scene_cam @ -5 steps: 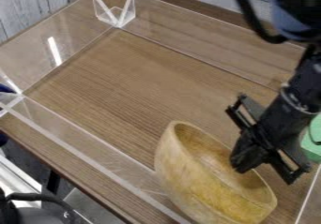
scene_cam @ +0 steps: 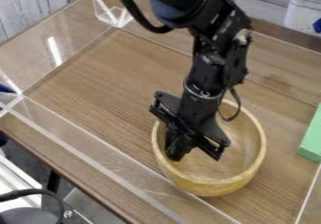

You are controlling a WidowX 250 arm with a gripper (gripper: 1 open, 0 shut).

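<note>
A pale yellow round bowl point(scene_cam: 209, 177) rests on the wooden table near the front right. My black gripper point(scene_cam: 179, 143) reaches down into it from above, its tips at the bowl's left inner side, partly hiding that wall. The gripper looks shut; whether anything thin is between its fingertips cannot be seen.
A wooden table point(scene_cam: 107, 87) with clear plastic edging fills the view, mostly bare at the left and back. A green object point(scene_cam: 310, 131) stands at the right edge, a white item point(scene_cam: 305, 17) at the back right corner.
My gripper has moved left from the bowl's right part to its left inner side. The bowl, tilted a second ago, now sits flatter.
</note>
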